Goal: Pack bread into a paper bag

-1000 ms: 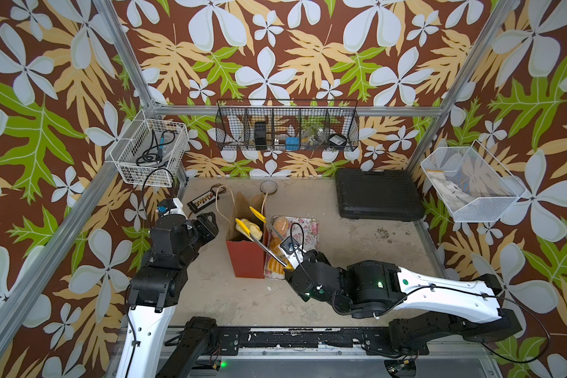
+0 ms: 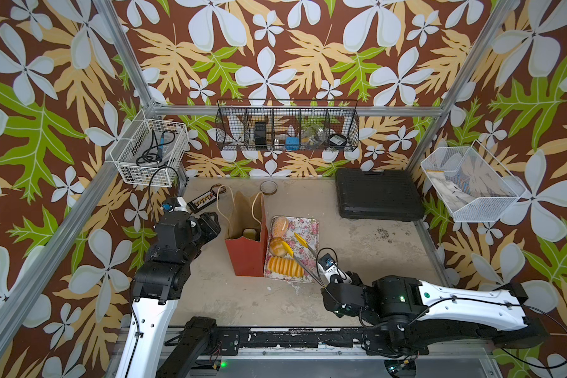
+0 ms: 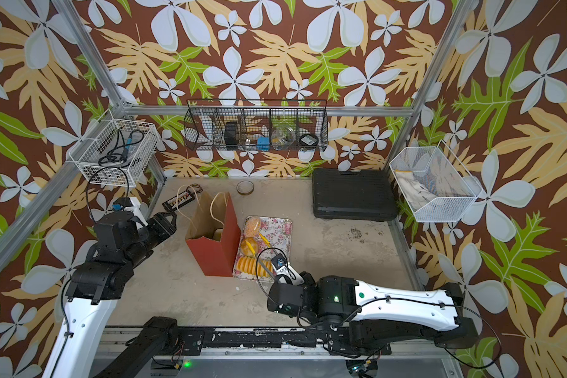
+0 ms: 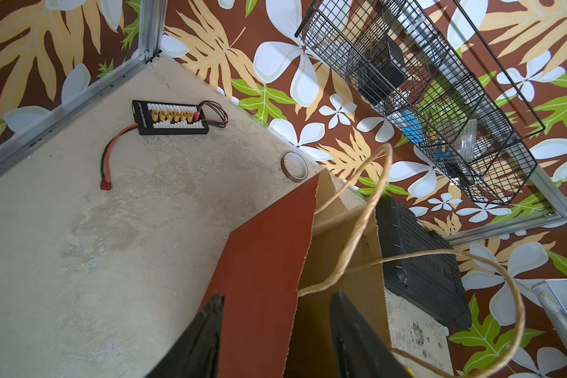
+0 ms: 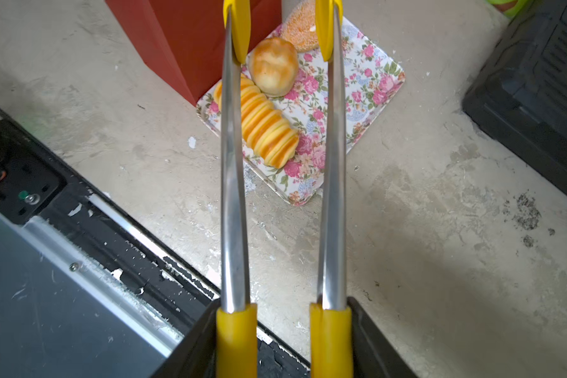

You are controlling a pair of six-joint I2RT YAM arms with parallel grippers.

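Upright on the table stands the open red paper bag (image 2: 245, 257), its two handles up; a piece of bread (image 2: 250, 233) shows inside it. Beside the bag, a flowered tray (image 5: 365, 82) carries a striped roll (image 5: 264, 126), a round bun (image 5: 273, 66) and a sugared bun (image 5: 300, 28). My right gripper, fitted with yellow-tipped metal tongs, is open above the tray, nothing between the tong tips. My left gripper is open at the bag's left side; the bag's rim appears between its fingers in the left wrist view, contact unclear.
A connector board (image 4: 170, 118) and a tape roll (image 4: 294, 166) lie behind the bag. A black case (image 2: 379, 194) occupies the back right, and a wire basket (image 2: 288, 129) hangs at the rear. The table right of the tray is bare.
A second ago bread was between the tongs over the bag; they are now open. Now the right arm has swung right, over the tray, with the tongs empty. The left arm has barely moved.
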